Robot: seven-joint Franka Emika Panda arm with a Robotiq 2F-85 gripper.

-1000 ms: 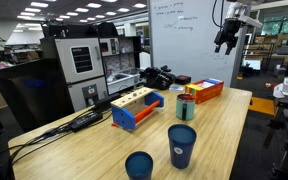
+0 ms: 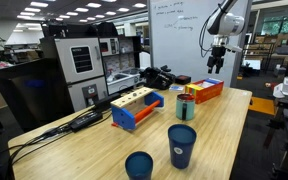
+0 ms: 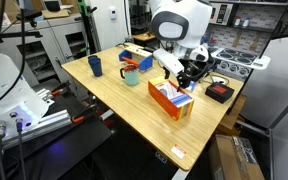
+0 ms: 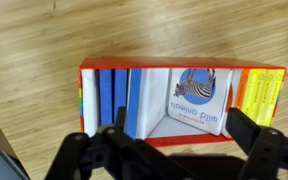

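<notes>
My gripper stands open with nothing between its fingers. In the wrist view, a red box (image 4: pixel 174 62) holding books lies beneath it. Blue books (image 4: pixel 106 100) stand at the box's left end, and a white book with a zebra picture (image 4: pixel 196 98) lies in the middle, its lettering upside down. At the right end are yellow and orange spines (image 4: pixel 258 92). My dark fingers hide parts of the box's near side. Exterior view 2 has the gripper (image 3: pixel 178 80) above the same box (image 3: pixel 168 105), apart from it.
Two dark blue cups (image 2: pixel 182 146) (image 2: pixel 139 165) and a green pot (image 2: pixel 185 106) stand on the wooden table (image 2: pixel 89 155). A toy workbench (image 2: pixel 137 108) is beyond them. A black device (image 3: pixel 219 92) sits beside the box. The table's front is clear.
My arm has come down and slightly left in exterior view 1, bringing the gripper closer to the red box. The box and the other objects have stayed in place.
</notes>
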